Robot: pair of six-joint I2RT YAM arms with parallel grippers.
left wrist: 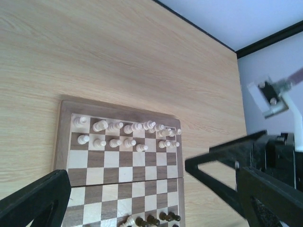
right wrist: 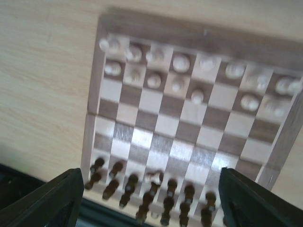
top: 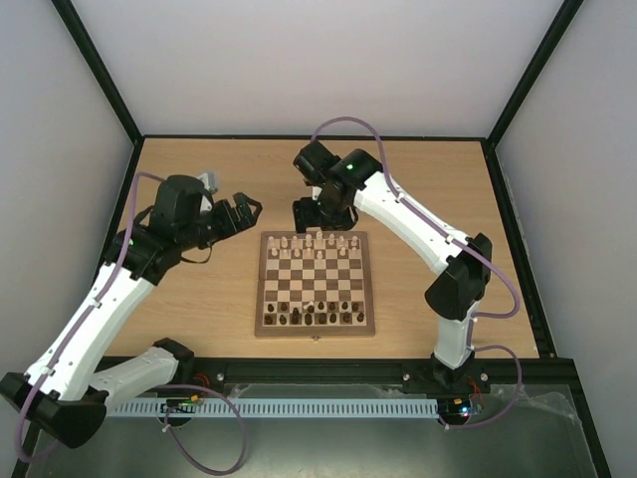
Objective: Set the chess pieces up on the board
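Note:
The chessboard [top: 315,335] lies open on the table. Pale pieces [right wrist: 181,63] fill two rows at its far end; the second row shows an empty square [right wrist: 221,96] right of its middle. Dark pieces [top: 295,317] stand at the near end, and one pale piece [right wrist: 154,177] is among them. Left of the board's far corner, my left gripper [top: 250,210] is open with nothing between its fingers. Beyond the board's far edge hangs my right gripper [top: 307,219], its fingers apart and empty; its open fingers also show in the left wrist view.
Bare wooden table [top: 428,199] surrounds the board on all sides. The right forearm [top: 408,221] crosses above the table to the right of the board. A dark frame bar [top: 299,366] runs along the front edge.

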